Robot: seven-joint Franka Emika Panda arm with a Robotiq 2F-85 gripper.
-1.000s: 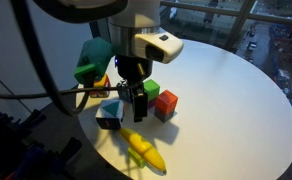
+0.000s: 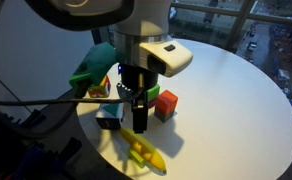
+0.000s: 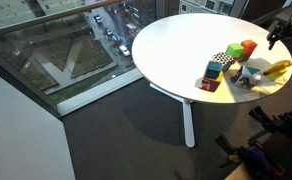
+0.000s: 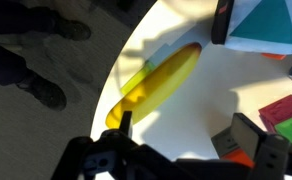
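My gripper (image 2: 132, 115) hangs over the round white table (image 2: 221, 120), its fingers apart and empty. Below it in exterior view 1 lies a long yellow object (image 2: 144, 148), banana-like, with a yellow-green piece (image 2: 136, 157) against its side. In the wrist view the yellow object (image 4: 161, 87) lies near the table edge, beyond the fingertips. A white block with a teal triangle (image 4: 266, 22) sits to its upper right. A red block (image 2: 166, 105) and a green block (image 2: 153, 94) stand beside the gripper.
More colored blocks (image 3: 210, 78) cluster at the table's near side in exterior view 2, beside a black-and-white checkered piece (image 3: 223, 58). The table's far part is bare. A person's shoes (image 4: 48, 92) show on the floor beyond the edge.
Over the last second my gripper has come slightly lower and nearer the yellow object, now covering more of the teal-topped block. The objects on the table have not visibly moved.
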